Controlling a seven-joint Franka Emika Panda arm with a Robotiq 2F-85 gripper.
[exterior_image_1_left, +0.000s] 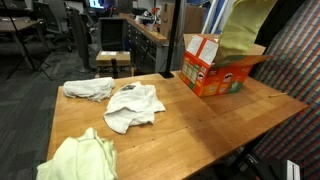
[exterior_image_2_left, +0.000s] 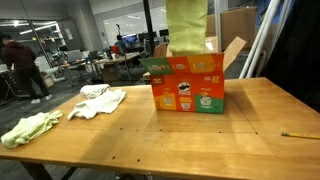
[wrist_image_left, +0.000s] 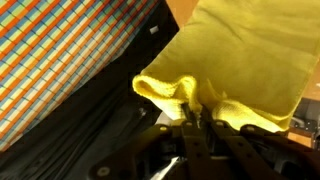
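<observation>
A yellow cloth (wrist_image_left: 250, 50) is pinched in my gripper, with its bunched edge between the shut fingers. It hangs down over the open red, orange and green cardboard box (exterior_image_1_left: 216, 75). The second exterior view shows the cloth (exterior_image_2_left: 187, 27) above the box (exterior_image_2_left: 190, 92), its lower end close to the top opening. Whether any of it is inside the box is hard to tell. Neither exterior view shows the gripper itself.
Two white cloths (exterior_image_1_left: 133, 107) (exterior_image_1_left: 90, 88) and a pale yellow-green cloth (exterior_image_1_left: 78, 158) lie on the left of the wooden table. A pencil-like stick (exterior_image_2_left: 299, 136) rests at the right. The table's middle is clear.
</observation>
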